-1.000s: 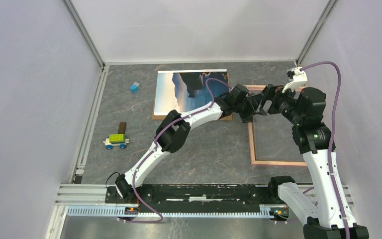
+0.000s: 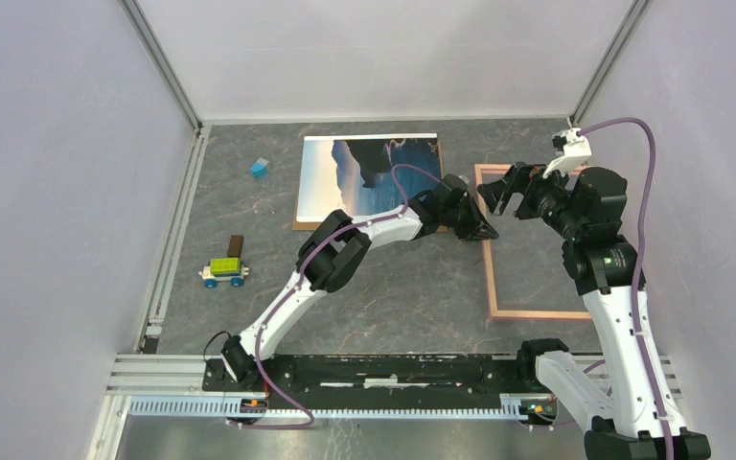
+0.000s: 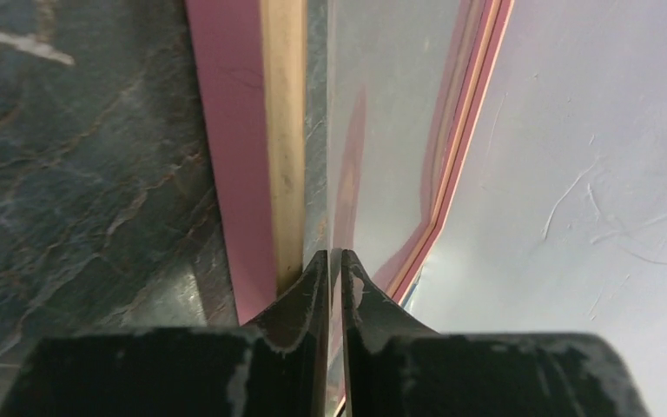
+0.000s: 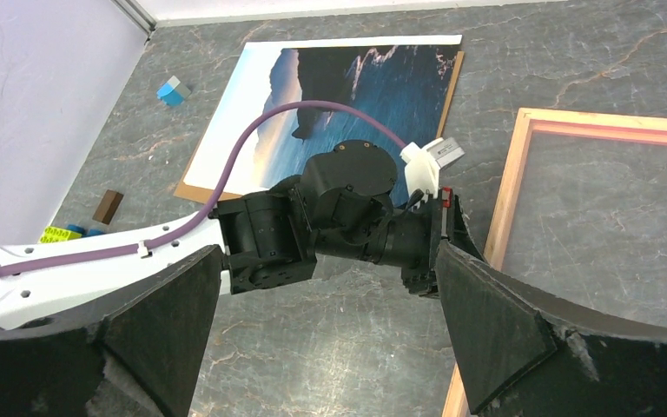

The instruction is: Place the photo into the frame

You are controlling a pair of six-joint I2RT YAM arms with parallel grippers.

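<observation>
The photo [image 2: 324, 187] of a dark coast and blue water lies on a brown board [image 2: 304, 226] at the back of the table. To its right lies the wooden frame [image 2: 491, 287], flat and empty of any picture. My left gripper [image 2: 482, 230] is down at the frame's left bar. In the left wrist view its fingertips [image 3: 326, 261] are nearly together, with what looks like a clear sheet's edge [image 3: 331, 156] running between them; whether they grip it is unclear. Over the frame's upper left corner, my right gripper hangs open and empty.
A toy wagon with a green block [image 2: 224, 266], a brown block [image 2: 236, 245] and a blue block [image 2: 260, 168] lie at the left. The table's front middle is clear. The two grippers are close together, and walls enclose the table.
The frame has slid slightly to the right. My left gripper's fingers have come closer together and shifted a little at the frame's left bar. The right arm is still.
</observation>
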